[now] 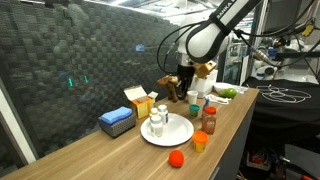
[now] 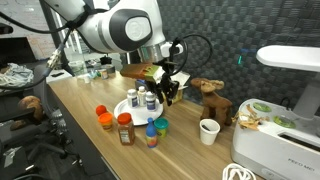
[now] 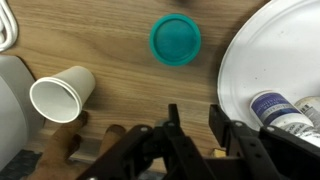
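Observation:
My gripper (image 1: pixel 183 80) hangs above the far part of the table, clear of the objects below it. At the bottom of the wrist view, its dark fingers (image 3: pixel 172 118) stand apart with nothing seen between them. A round green item (image 3: pixel 175 40) sits on the wood ahead of the fingers, and exterior view 2 has the same green item (image 2: pixel 162 127) beside the plate. The white plate (image 3: pixel 240 65) lies on the right of the wrist view, carrying several small white bottles (image 1: pixel 156 128). On the left is a white cup (image 3: pixel 60 95).
Near the plate are a brown jar (image 2: pixel 126 130), a blue bottle (image 2: pixel 151 133), an orange cup (image 1: pixel 200 141) and a red ball (image 1: pixel 176 159). A brown toy moose (image 2: pixel 213 100) and a yellow box (image 1: pixel 140 103) stand farther back. The table's near left in exterior view 1 is bare.

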